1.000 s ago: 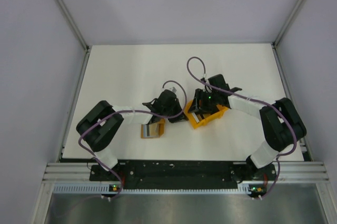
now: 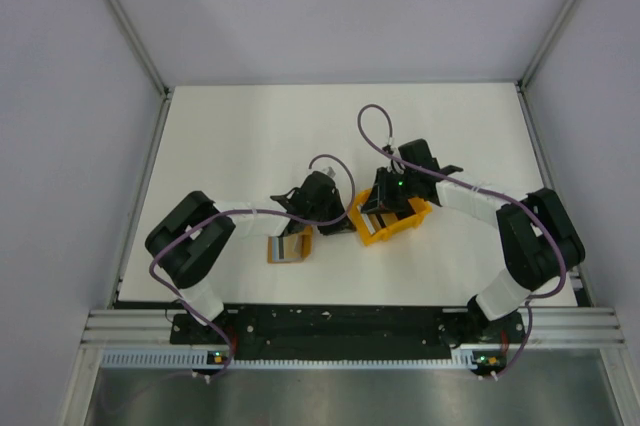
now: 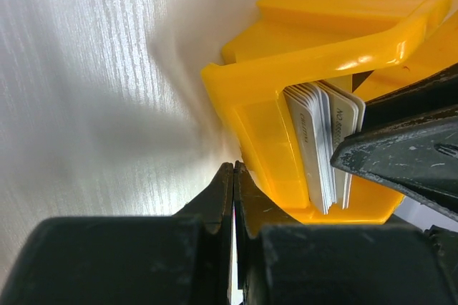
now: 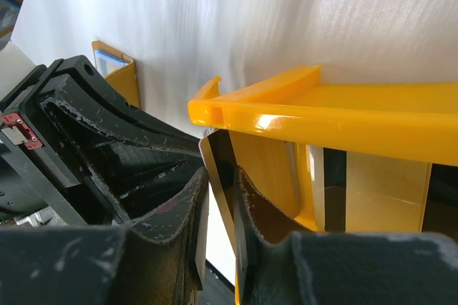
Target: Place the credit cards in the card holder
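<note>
The yellow holder sits right of centre on the table, with upright dark and pale cards inside. In the left wrist view, a white-edged stack of credit cards stands against its end wall. My left gripper is shut beside that wall, with nothing showing between its fingertips. My right gripper is over the holder, its fingers apart on either side of a dark card with a pale edge. Whether both fingers press on it cannot be made out. The lower part of the card is hidden.
A small tan box with pale and dark cards rests left of the holder, below the left arm. Both arms are close together at the holder. The back and far left of the white table are free.
My right gripper has shifted slightly to the right over the yellow holder, and more of the pale cards at its left end shows. The left arm has stayed still.
</note>
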